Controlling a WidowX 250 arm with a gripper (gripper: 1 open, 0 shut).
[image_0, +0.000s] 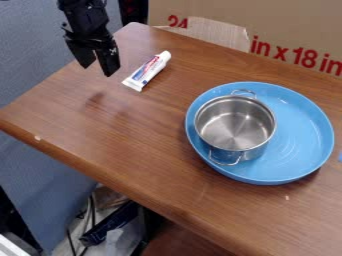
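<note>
My black gripper (96, 58) is over the back left of the wooden table, at the top left of the view, fingers pointing down, apparently parted with nothing seen between them. A white toothpaste tube (147, 71) with red and blue print lies on the table to the right of it, apart from it. On the right, a steel pot (234, 125) with two handles stands on a blue plate (302, 145).
A cardboard box (267, 25) lines the back edge. The left and front middle of the table (114, 135) are bare. Beyond the table's left edge are a grey-blue surface and dark items below.
</note>
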